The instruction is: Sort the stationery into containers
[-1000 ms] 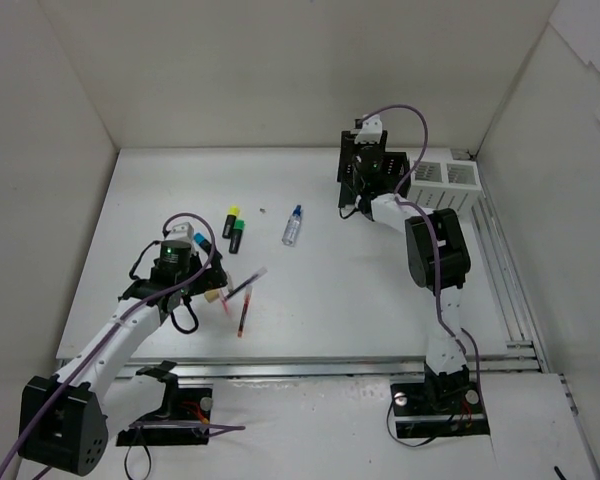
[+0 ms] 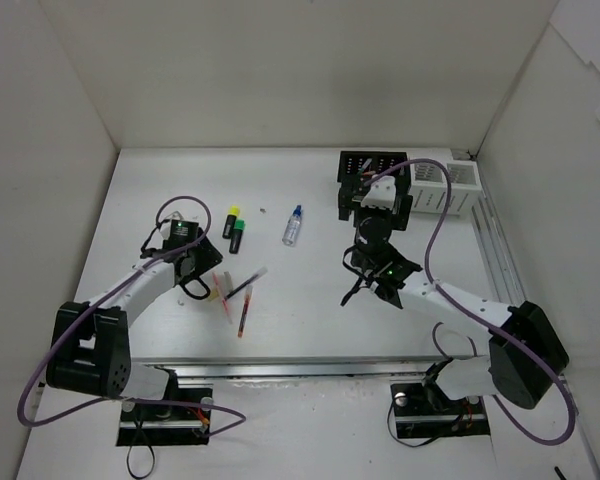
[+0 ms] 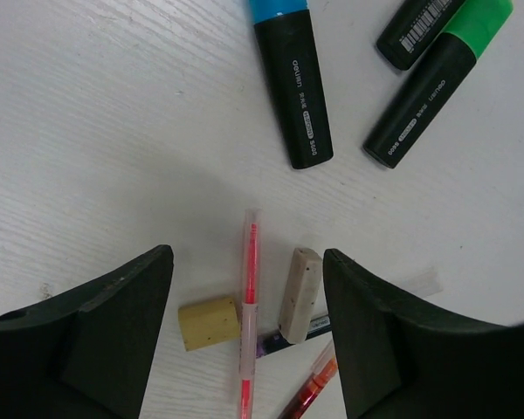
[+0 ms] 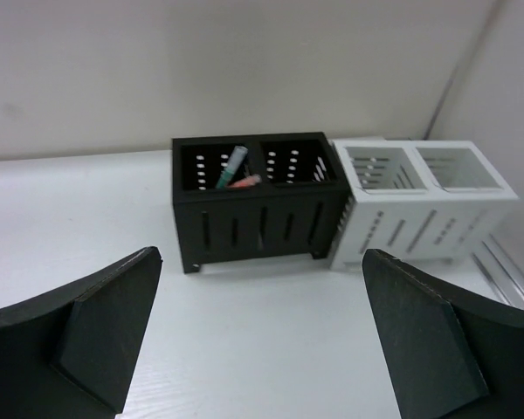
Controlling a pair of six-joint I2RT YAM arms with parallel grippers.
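Observation:
In the left wrist view my left gripper hangs over the stationery, its fingers apart and nothing held. Between and below them lie a thin pink-red pen (image 3: 250, 323), a tan block (image 3: 209, 323), a pale block (image 3: 300, 295), a dark pen (image 3: 284, 339) and a red pen (image 3: 311, 384). Farther off lie a blue-capped marker (image 3: 294, 100), a green-capped marker (image 3: 437, 83) and another black marker (image 3: 412, 35), yellow-capped in the top view. My right gripper is open and empty, facing the black container (image 4: 262, 208). A green pen (image 4: 231, 166) and a reddish item (image 4: 245, 182) sit in its left compartment.
A white two-compartment container (image 4: 419, 218) stands right beside the black one; its visible compartments look empty. A clear blue-topped bottle (image 2: 292, 227) lies on the table apart from the markers. The table's front middle is clear, with a metal rail (image 2: 300, 368) along that edge.
The right arm has drawn back from the black container toward the front right. My left gripper has shifted slightly, and its elbow has risen. The loose stationery looks unmoved.

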